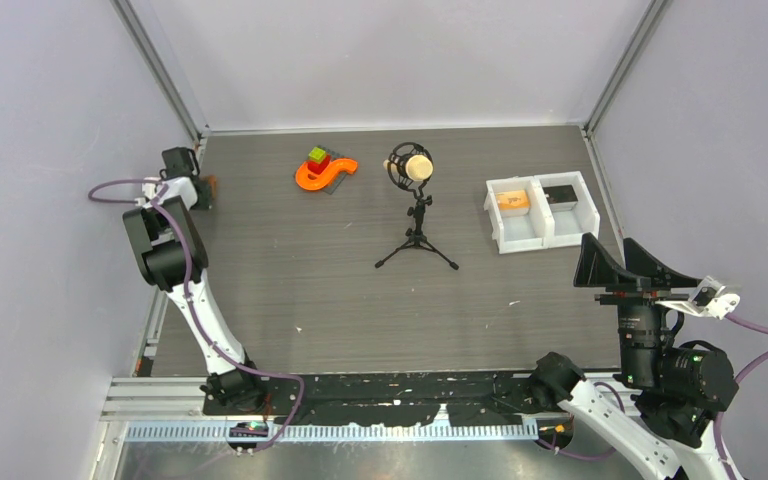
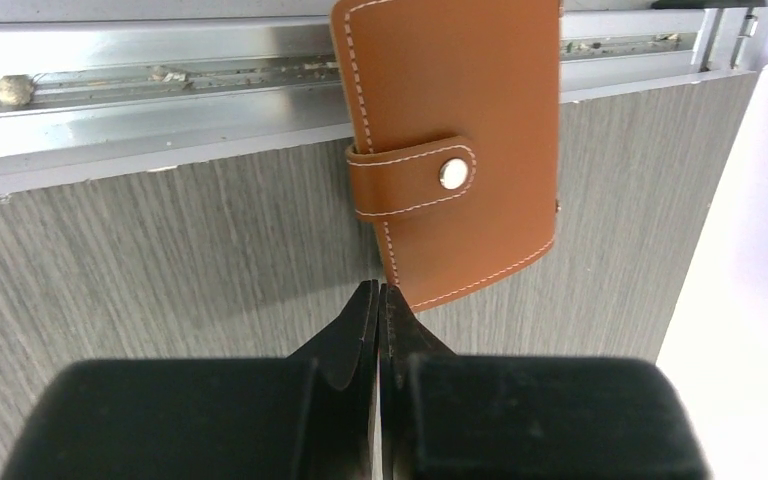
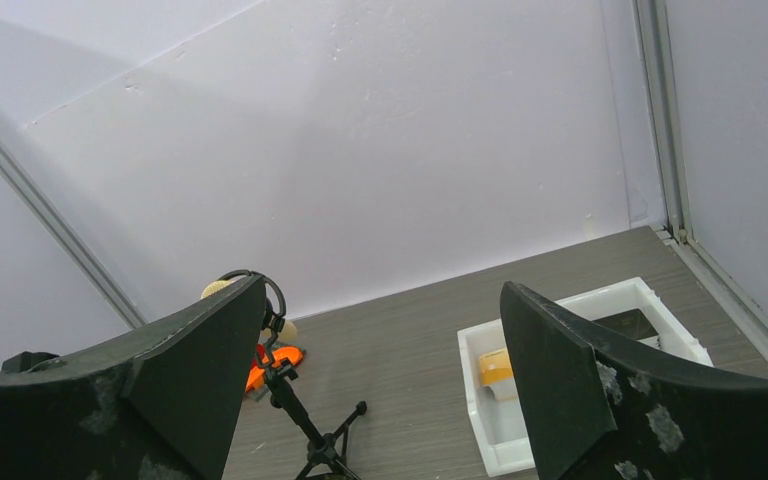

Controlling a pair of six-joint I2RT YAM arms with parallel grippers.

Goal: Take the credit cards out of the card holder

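In the left wrist view, a brown leather card holder (image 2: 470, 110) with white stitching lies closed, its strap fastened by a silver snap. One end of it rests over the metal rail at the table's edge. My left gripper is shut with nothing between its fingers, its tips just at the holder's near corner. From above, the arm hides most of the holder, and only a small brown patch shows beside it. No credit cards are in sight. My right gripper (image 1: 625, 262) stands open and empty at the right, above the front edge of the table.
A black tripod (image 1: 417, 238) holding a round mount stands mid-table. Behind it to the left is an orange toy slide (image 1: 322, 178) with blocks. A white divided tray (image 1: 521, 243) holds small boxes at the right. The table's left-centre is clear.
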